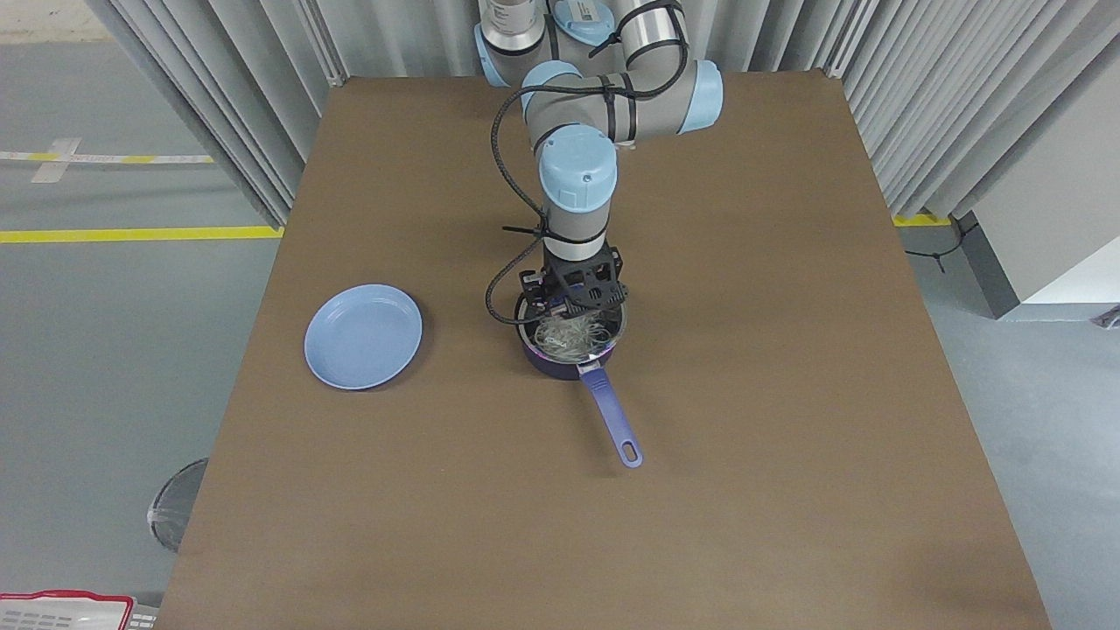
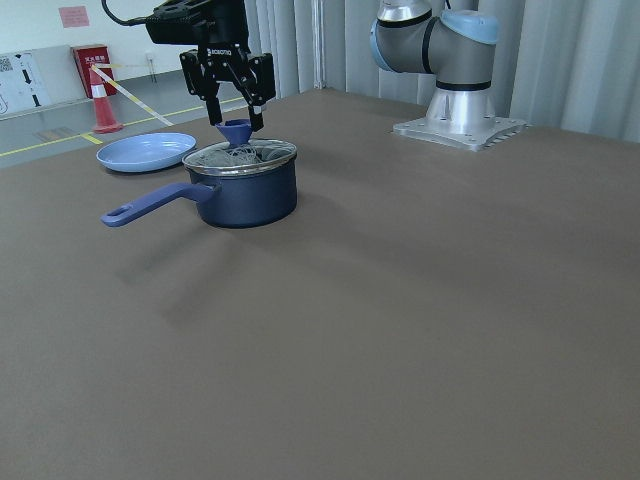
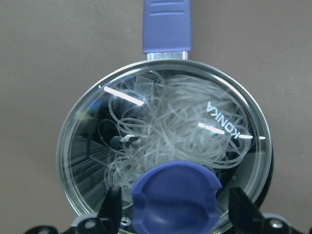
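Note:
A blue saucepan point(image 2: 245, 205) with a glass lid point(image 3: 195, 122) stands on the table, pale noodle-like strands showing through the lid. Its handle point(image 1: 614, 415) points toward the front. The black gripper point(image 2: 232, 108) is open directly over the lid's blue knob point(image 3: 174, 200), one finger on either side of it in the wrist view, apparently not closed on it. The front view has the knob largely hidden behind the gripper.
A light blue plate point(image 1: 363, 336) lies on the brown table point(image 1: 798, 441) to the left of the pan. The rest of the tabletop in front and to the right is clear.

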